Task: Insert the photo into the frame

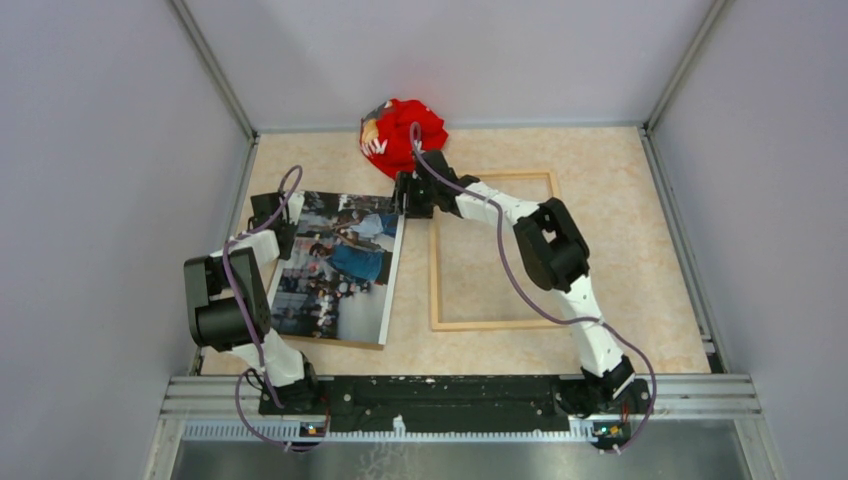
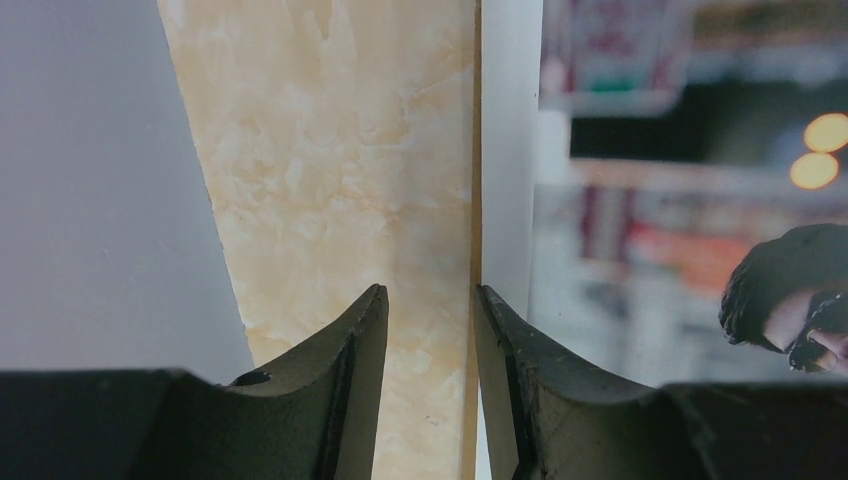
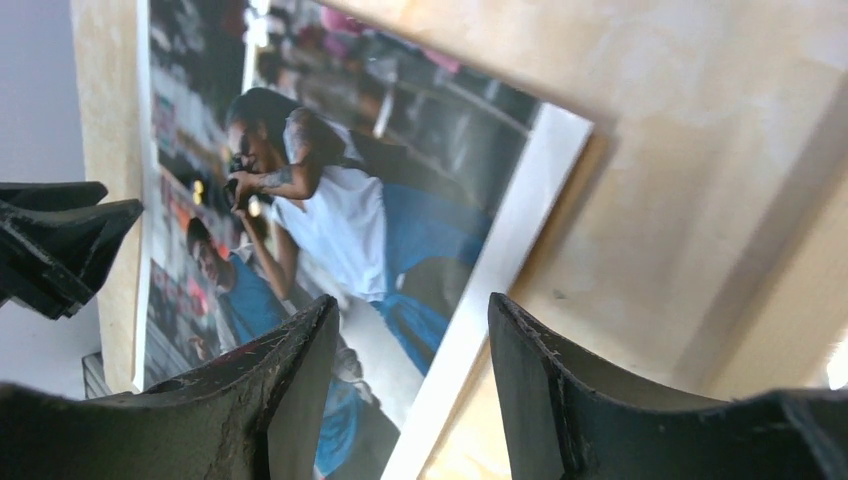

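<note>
A white-edged photo (image 1: 335, 275) on a backing board lies on the left of the table. The wooden frame (image 1: 495, 323), empty inside, lies to its right. My left gripper is part open at the photo's left edge, one finger at the white border (image 2: 508, 150), the other over bare table. My right gripper is part open at the photo's right edge near its upper end, the white border (image 3: 525, 200) between the fingertips as seen from above. I cannot tell whether the fingers touch it.
A red cloth (image 1: 405, 135) lies crumpled at the back, just beyond my right gripper. The table (image 1: 630, 250) is clear right of the frame. Grey walls border the left, back and right.
</note>
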